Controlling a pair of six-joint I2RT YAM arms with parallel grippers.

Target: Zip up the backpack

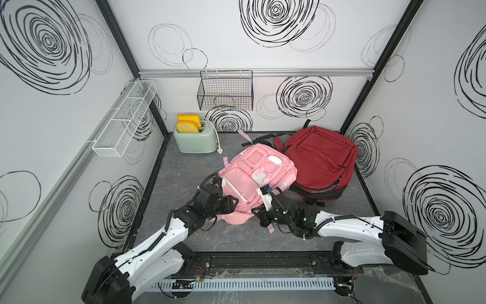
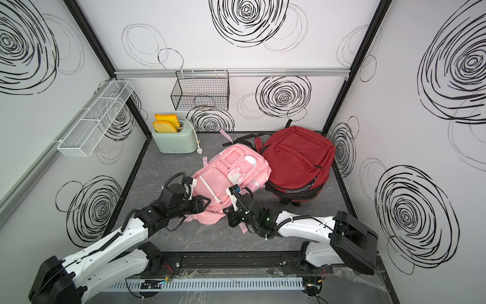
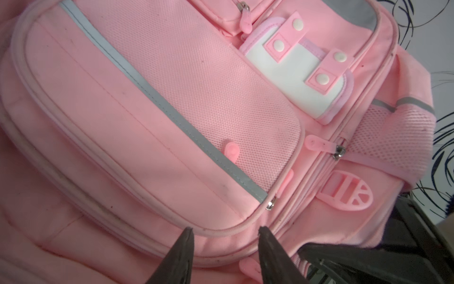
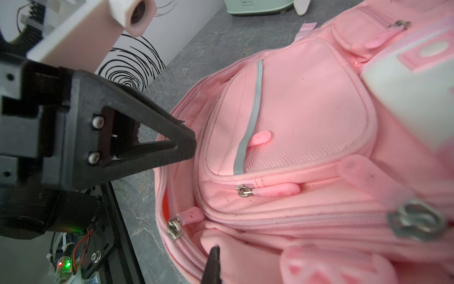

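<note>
The pink backpack (image 1: pixel 258 167) lies front-up in the middle; in the right wrist view part of its main zipper gapes around a zipper slider (image 4: pixel 174 227) at the lower left. My left gripper is open over the bag's lower edge, nothing between its fingertips. My right gripper (image 2: pixel 230 215) is low at the bag's front right edge, beside the left one; in its wrist view one dark fingertip (image 4: pixel 212 265) shows at the bottom, so whether it is open or shut is unclear.
A red backpack (image 1: pixel 319 157) lies against the pink one at the right. A green toaster (image 1: pixel 195 141) with yellow slices stands back left. A black wire basket (image 1: pixel 225 91) and white rack (image 1: pixel 121 119) hang on the walls. Grey floor is clear at left and front.
</note>
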